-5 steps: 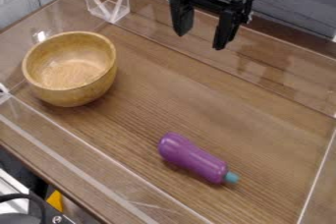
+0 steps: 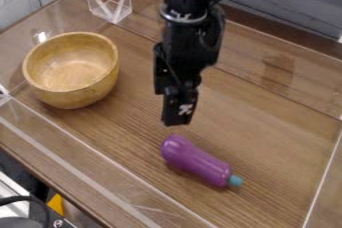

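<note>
My black gripper [image 2: 178,100] hangs over the middle of the wooden table [image 2: 287,152], its fingers open and pointing down, with nothing seen between them. Below and slightly right of it a purple object with a teal tip [image 2: 198,160], like a toy eggplant or bottle, lies on its side on the table, apart from the fingers. A yellow bowl [image 2: 71,72] stands at the left of the gripper.
A clear wire-like holder [image 2: 107,4] stands at the back left. A low wall [image 2: 287,7] runs along the back. The right side of the table is bare. Black cable and a yellow item are at the bottom left edge.
My gripper has come down and forward from the back of the table, closer to the purple object. The bowl and the purple object have not moved.
</note>
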